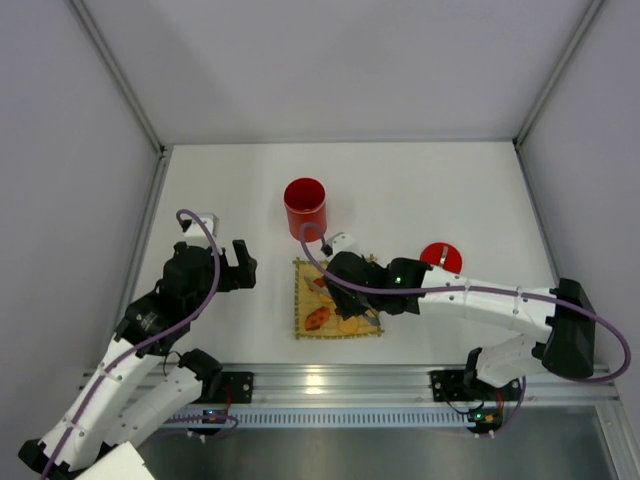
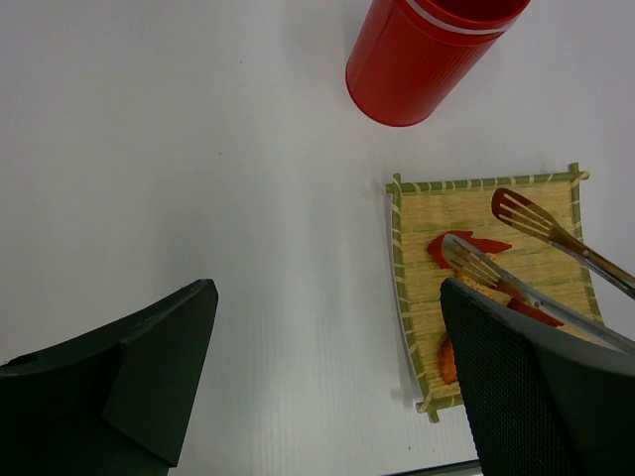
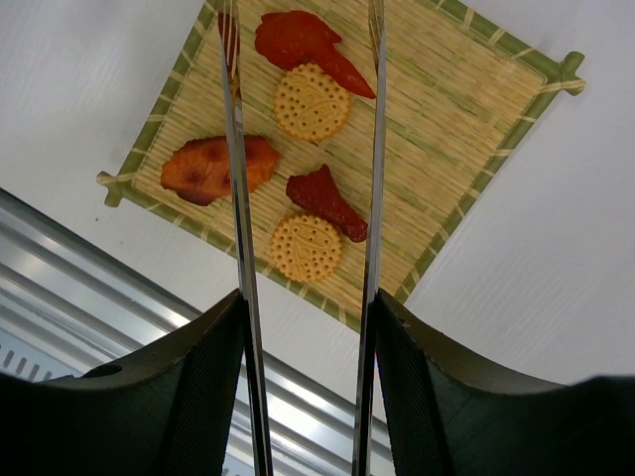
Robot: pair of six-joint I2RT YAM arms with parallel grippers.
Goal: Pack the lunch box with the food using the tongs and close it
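Observation:
A bamboo mat [image 1: 305, 330] holds red pieces [image 3: 298, 35], an orange-brown piece [image 3: 198, 169] and round biscuits [image 3: 306, 248]. My right gripper is over the mat, open, with two long slotted metal utensil arms extending from it above the food, nothing visible between them. My left gripper stands open over bare table left of the mat, empty.
A red cylindrical container [image 1: 305, 220] stands behind the mat. A red round disc [image 1: 440, 252] lies at the right, partly under a light strip. The table's left and back are otherwise clear.

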